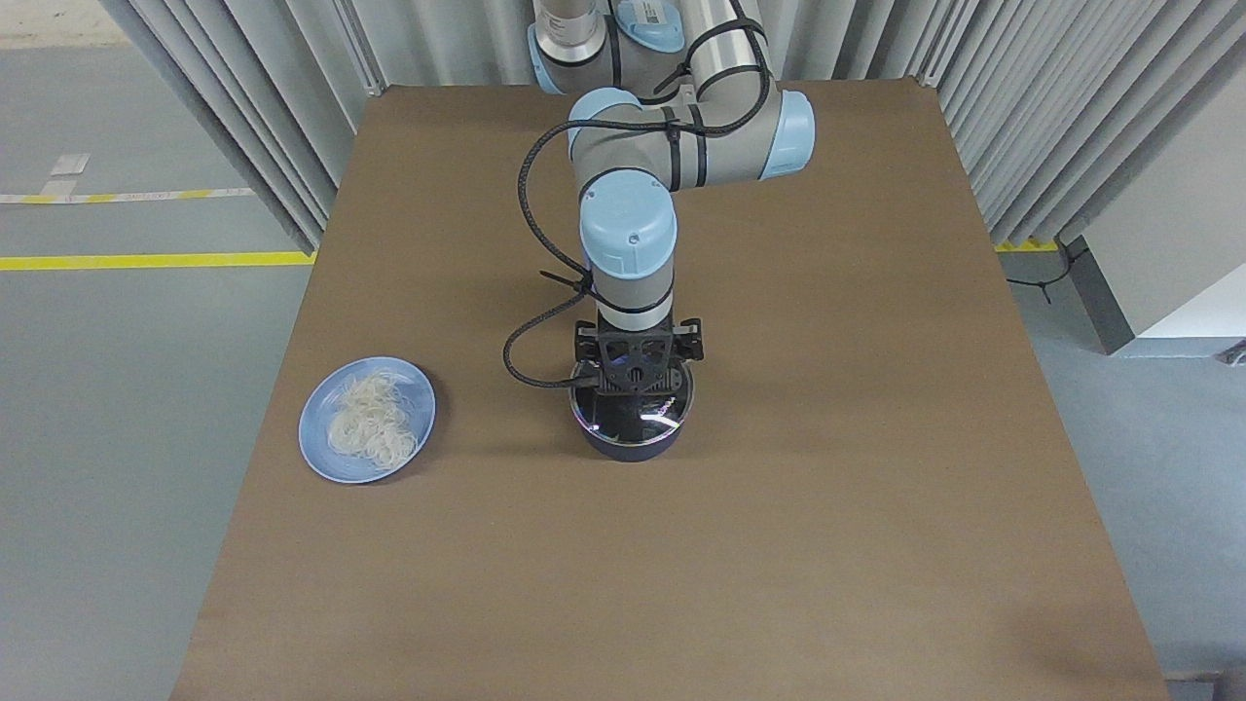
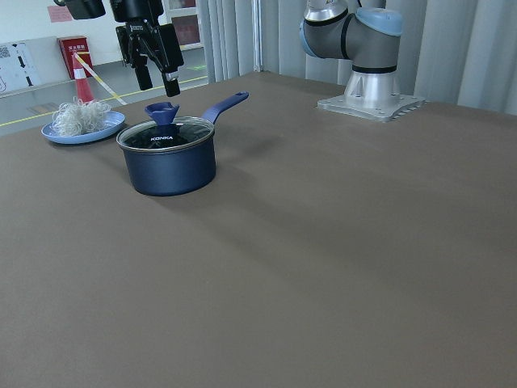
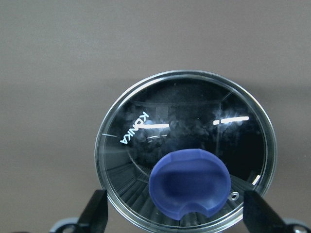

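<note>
A navy saucepan (image 2: 170, 174) with glass lid (image 3: 184, 116) and blue knob (image 3: 189, 179) sits on the table, its handle (image 2: 228, 105) pointing away in the left view. My open gripper (image 2: 157, 87) hangs just above the lid, apart from it. In the wrist view its two fingers stand either side of the knob, near the bottom edge, with nothing between them gripped. In the front view the gripper hides the knob and much of the lid.
A blue plate (image 1: 320, 423) of white noodles (image 1: 371, 423) lies left of the pot. The brown table (image 1: 888, 467) is clear to the right and in front.
</note>
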